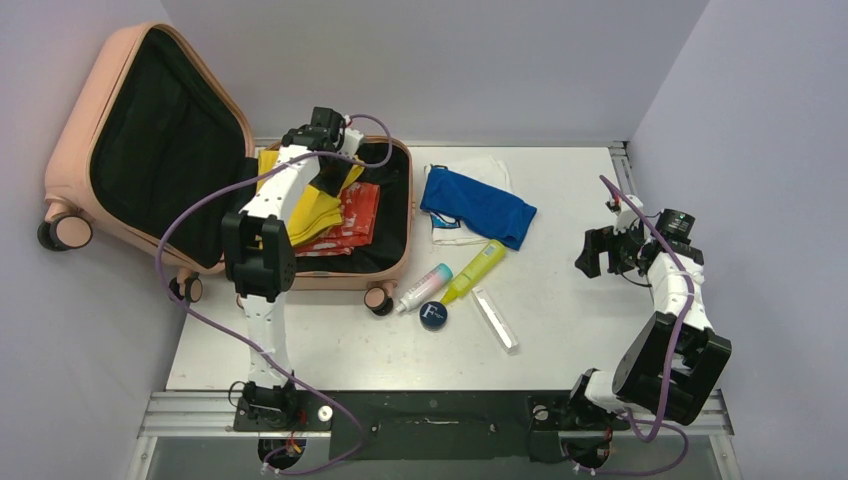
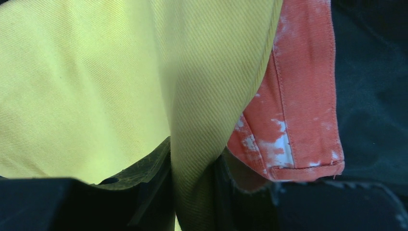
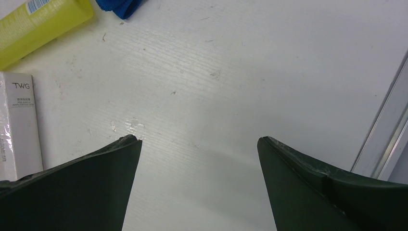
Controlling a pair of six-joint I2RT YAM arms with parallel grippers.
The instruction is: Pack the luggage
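The peach suitcase (image 1: 73, 135) lies open at the left, its base holding a yellow cloth (image 1: 310, 213) over a red cloth (image 1: 360, 212). My left gripper is shut on a fold of the yellow cloth, lifted near the back of the base; in the left wrist view the red cloth (image 2: 303, 86) shows beside the fold. My right gripper (image 1: 590, 255) stands open at the table's right side, empty in the right wrist view.
Right of the suitcase lie a blue cloth (image 1: 485, 205) on a white one (image 1: 460, 235), a yellow-green tube (image 1: 472, 272), a spray bottle (image 1: 423, 288), a round tin (image 1: 433, 315) and a white box (image 1: 495, 320). The table's right part is clear.
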